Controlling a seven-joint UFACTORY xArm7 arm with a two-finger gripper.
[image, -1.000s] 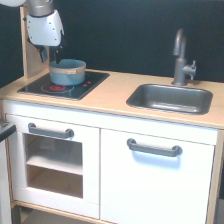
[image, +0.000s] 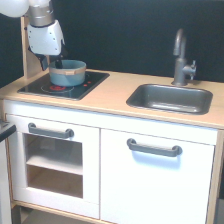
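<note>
A blue-grey pot (image: 69, 75) sits upright on the black cooktop (image: 40, 87), toward its back right. My white arm reaches in from the top left, and its gripper (image: 53, 63) is low beside the pot's upper left rim. The dark fingers are small and partly merge with the dark wall, so whether they touch the rim or how far apart they stand does not show clearly.
Right of the cooktop, the wooden counter (image: 115, 92) is bare up to the metal sink (image: 170, 98). A dark faucet (image: 181, 60) rises behind the sink. Below are white cabinet doors (image: 150, 180) with dark handles; an open-fronted compartment (image: 55, 165) is on the left.
My gripper has come down and slightly to the right, closer to the pot's rim. The pot shows no clear movement.
</note>
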